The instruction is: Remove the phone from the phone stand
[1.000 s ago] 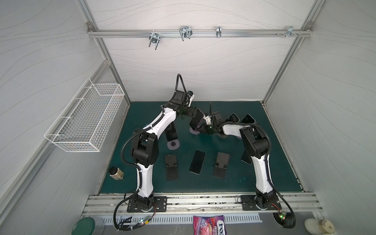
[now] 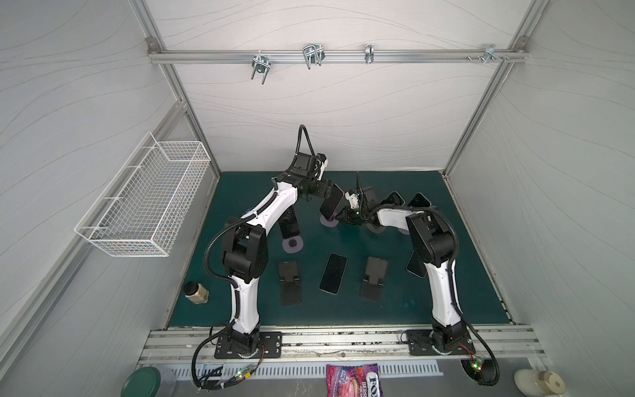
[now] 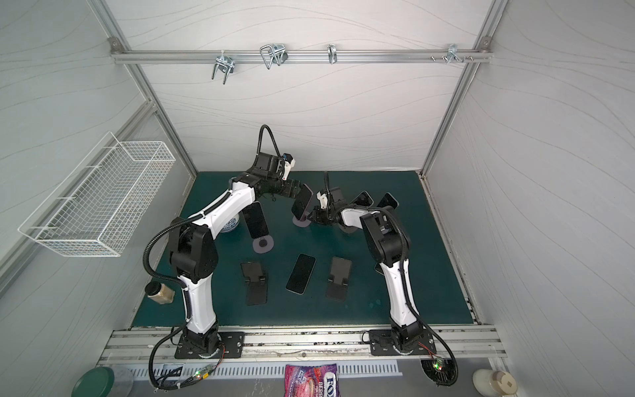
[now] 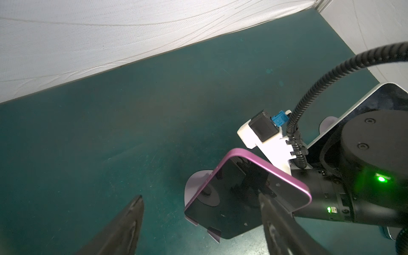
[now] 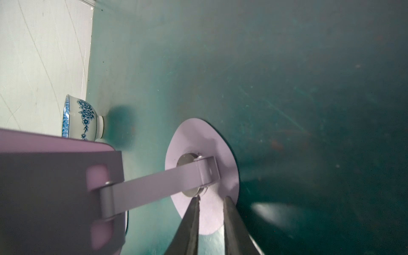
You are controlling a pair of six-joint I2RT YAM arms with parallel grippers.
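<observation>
A pink-rimmed phone [image 4: 238, 204] leans on a lilac phone stand [image 5: 161, 189] with a round base. In the top left view the phone [image 2: 332, 201] sits between the two arms. My left gripper is open, its fingers spread either side of the phone in its wrist view; contact cannot be made out. Low beside the base, my right gripper is shut on the stand's base edge, a narrow strip of it showing between the fingertips. The stand's back plate and arm show at the left of the right wrist view.
Other phones on stands stand at left [image 2: 289, 223] and back right [image 2: 393, 198]. A loose phone [image 2: 333, 274] lies between two dark folding stands [image 2: 289, 283]. A patterned bowl [image 5: 82, 119] sits beyond. Front-left is a jar [image 2: 195, 292]; a wire basket [image 2: 148, 198] hangs left.
My right gripper has shifted very slightly to the right and toward the back over the last second. The left arm and phone look unmoved.
</observation>
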